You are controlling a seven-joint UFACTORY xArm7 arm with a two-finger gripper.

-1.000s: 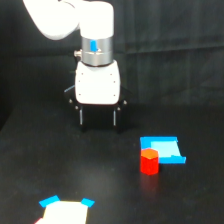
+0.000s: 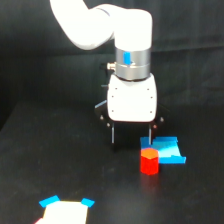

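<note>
A red hexagonal block with an orange top (image 2: 149, 161) stands upright on the dark table, at the front left of a pale patch edged with blue tape (image 2: 172, 149). My white gripper (image 2: 131, 139) is open, its two thin fingers pointing down and well apart. Nothing shows between them. In the picture, the right finger (image 2: 150, 131) ends just above the block's top, and the left one lies off to its left. How far the fingertips are above the table, I cannot tell.
At the lower left edge lies a pale sheet (image 2: 65, 212) with blue tape at its corners, partly cut off by the frame. Bare dark table (image 2: 60, 155) spreads across the left and middle. A dark curtain hangs behind.
My gripper has moved to the right and lower in the picture, closer to the red block. Its fingers are still apart. The block and the taped patches have stayed put.
</note>
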